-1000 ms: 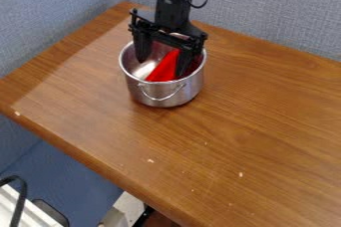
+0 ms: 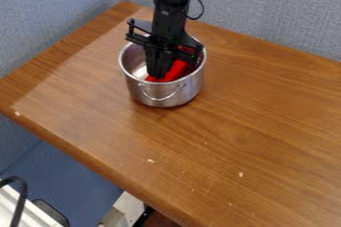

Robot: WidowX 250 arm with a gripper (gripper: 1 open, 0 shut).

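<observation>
A steel pot with a wire handle stands on the wooden table. A red object lies inside it, partly covered by my black gripper, which reaches down into the pot. The fingertips are largely hidden among the dark parts and the red object, and I cannot see whether anything is between them.
The table is clear to the right and in front of the pot. Grey-blue padded walls border it at the back and left. A white object with black cables is at the lower left, beside the table.
My gripper has narrowed and shifted left, now covering more of the red object. The pot stands in the same place.
</observation>
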